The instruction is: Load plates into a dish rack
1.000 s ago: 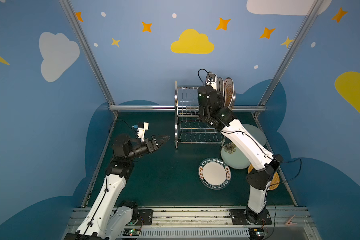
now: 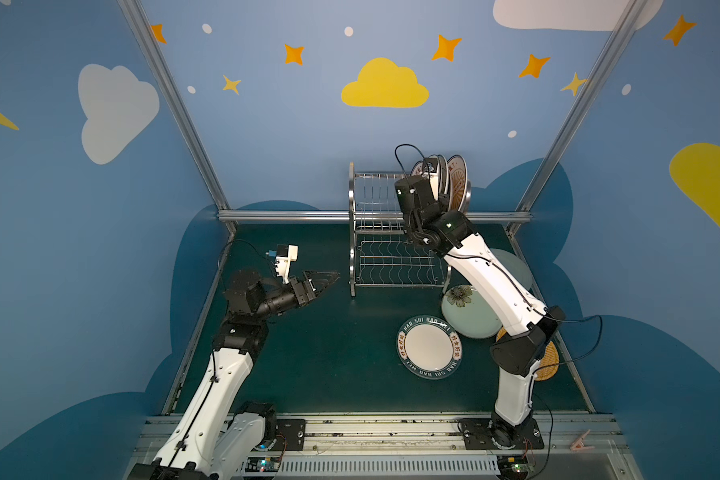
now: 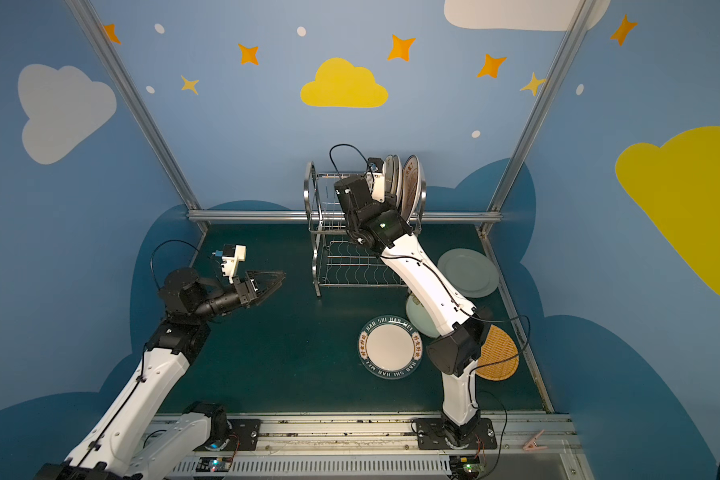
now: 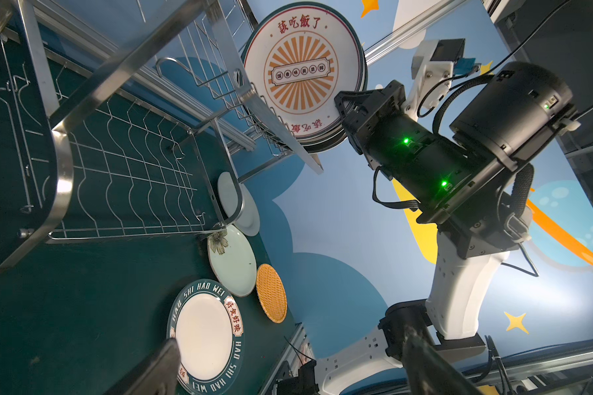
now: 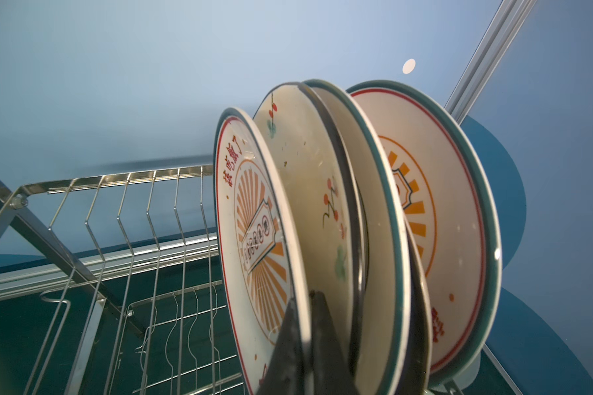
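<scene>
Several plates (image 5: 402,118) stand upright at the right of the upper tier of the metal rack (image 2: 352,264). My right gripper is at the leftmost of them, shut, its dark fingers at that plate's rim; whether the thin rim is between them is unclear. My left gripper (image 2: 328,278) stands open, empty, left of the rack. On the mat lie a blue-bordered plate (image 2: 429,348), a pale green flowered plate (image 2: 476,316) and another pale plate (image 3: 468,272).
A woven round mat (image 3: 500,352) lies at the right, partly under my right arm in the top views. The lower tier and the upper tier's left part are empty. The green mat (image 2: 296,368) is clear at front left.
My right gripper and wrist have shifted and turned slightly at the upper tier. The left arm has not moved.
</scene>
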